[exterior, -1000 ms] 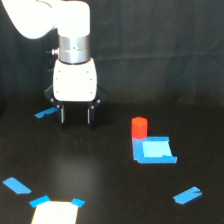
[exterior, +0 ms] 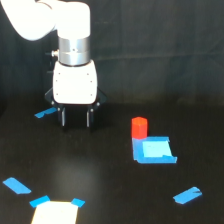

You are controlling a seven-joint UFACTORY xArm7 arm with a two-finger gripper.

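A white robot arm hangs at the upper left, its black gripper (exterior: 76, 116) pointing down over the dark table; its fingers are dark against the dark background and appear apart, with nothing visible between them. A red block (exterior: 139, 127) sits at the right of centre, at the back edge of a pale square (exterior: 156, 149) framed in blue tape. A cream square (exterior: 54, 214) with blue tape at its corners lies at the front left, cut off by the frame.
Short blue tape strips mark the table at the back left (exterior: 45, 112), front left (exterior: 16, 185) and front right (exterior: 187, 195). The dark table between the gripper and the squares is clear.
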